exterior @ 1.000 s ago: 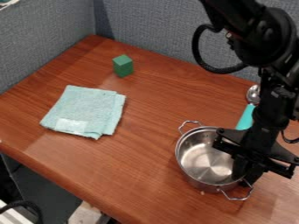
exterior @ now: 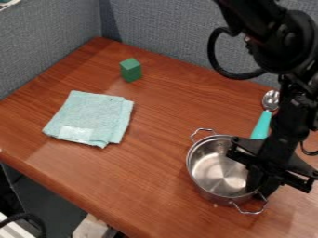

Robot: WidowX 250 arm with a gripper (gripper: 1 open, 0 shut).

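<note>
A steel pot with two wire handles rests on the wooden table. My black gripper is down at the pot's right rim, partly hiding it; whether its fingers are closed on the rim is not clear. A spoon with a turquoise handle lies behind the arm.
A folded light-blue cloth lies on the left of the table. A green cube sits near the back left. Grey padded walls line the back, and the table's front-left edge drops to dark floor.
The arm has shifted very slightly at the pot's right side. The pot and other objects look unmoved.
</note>
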